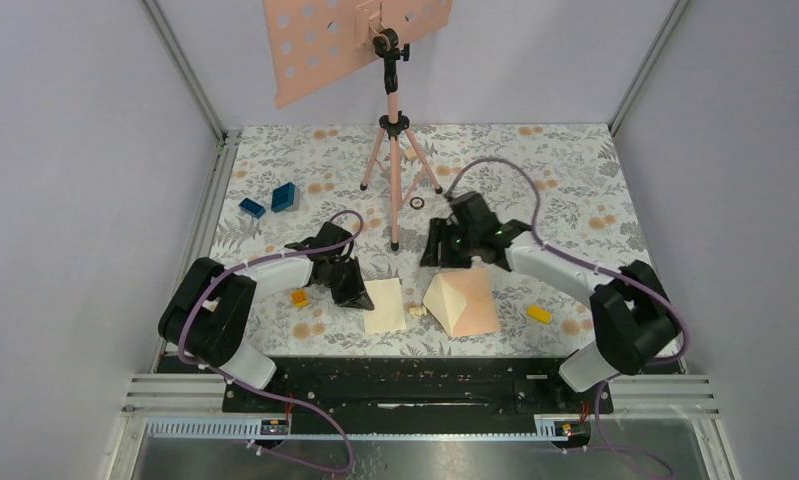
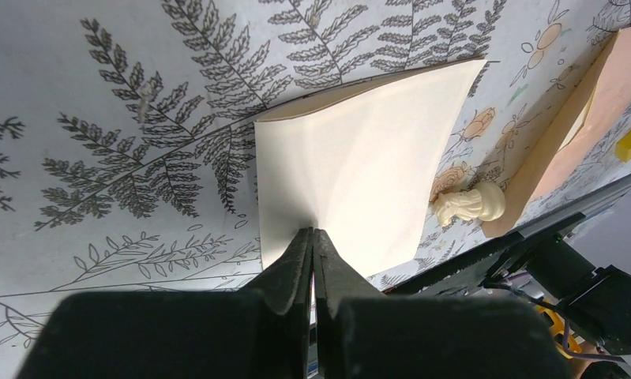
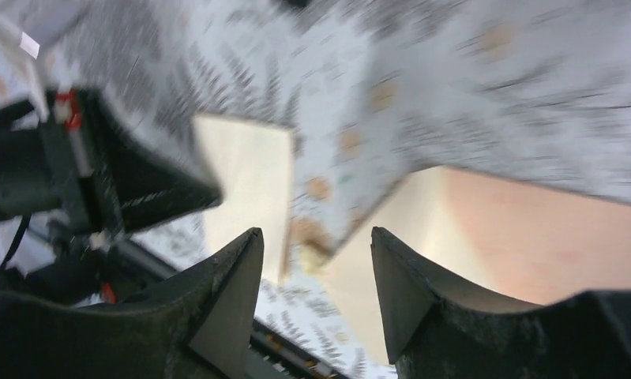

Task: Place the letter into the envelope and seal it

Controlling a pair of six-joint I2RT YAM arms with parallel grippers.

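A cream folded letter (image 1: 385, 310) lies flat at the front middle. My left gripper is shut at its left edge, its tips down on the paper. Right of the letter lies the envelope (image 1: 475, 305), pale pink with a cream, open-looking flap, in the top view and at the right of the left wrist view. My right gripper is above the envelope's back part, blurred in the top view; its fingers stand part open in the right wrist view, with nothing seen held.
A small cream figure (image 2: 470, 204) sits between letter and envelope. A yellow block (image 1: 538, 314) is right of the envelope, an orange one (image 1: 300, 298) left of the letter. Blue containers (image 1: 283, 197) and a tripod (image 1: 395, 180) stand behind.
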